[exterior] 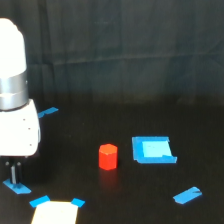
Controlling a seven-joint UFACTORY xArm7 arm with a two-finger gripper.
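A red block [108, 157] rests on the dark table near the middle of the camera view. At the left edge is my white and grey arm, partly cut off by the frame. Its gripper [12, 168] points down, well to the left of the block and apart from it. The dark fingers blend into the dark background, so their spread is unclear. Nothing shows held at their tips.
A blue-bordered square with a pale centre [155, 149] lies to the right of the block. Blue tape strips lie at the front right [187, 195] and below my gripper [17, 187]. A white sheet [54, 214] with blue corners is at the front edge.
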